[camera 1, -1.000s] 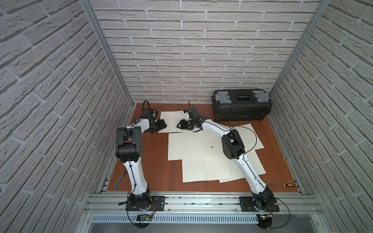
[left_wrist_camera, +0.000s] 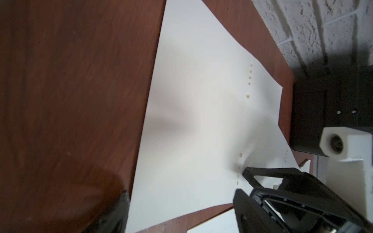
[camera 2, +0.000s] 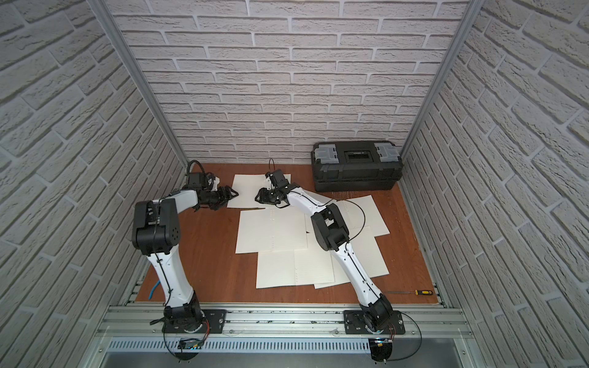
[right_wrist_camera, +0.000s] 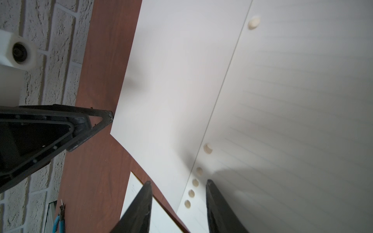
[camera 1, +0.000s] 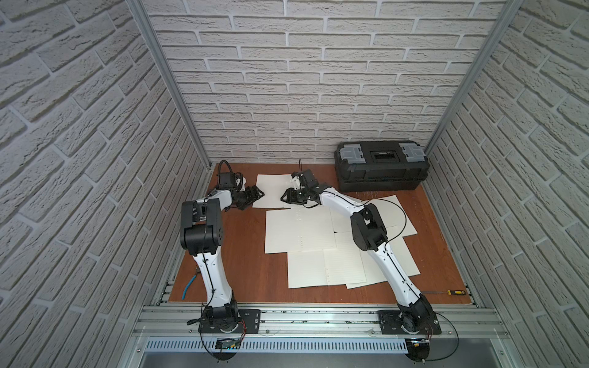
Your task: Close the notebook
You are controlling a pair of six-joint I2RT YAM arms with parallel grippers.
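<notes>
An open notebook (camera 1: 271,187) with white pages lies flat at the back left of the table. My left gripper (camera 1: 258,193) is at its left edge. In the left wrist view that gripper's fingers stand apart: one dark finger (left_wrist_camera: 121,211) is by the edge of the blank page (left_wrist_camera: 186,128), the other over the page's lower corner. My right gripper (camera 1: 284,197) hangs low over the same notebook near its middle. In the right wrist view its fingers are open above the row of binding holes, between a blank page (right_wrist_camera: 167,77) and a lined page (right_wrist_camera: 303,108).
Several more open notebooks (camera 1: 300,231) cover the middle and right of the table. A black toolbox (camera 1: 383,174) stands at the back right. Blue-handled pliers (camera 1: 191,283) lie front left, a yellow screwdriver (camera 1: 456,292) front right. Bare wood shows at the front left.
The back-left notebook has shifted slightly back and to the right, leaving a thin strip of wood before it. My left arm has moved slightly left; the right gripper has barely moved.
</notes>
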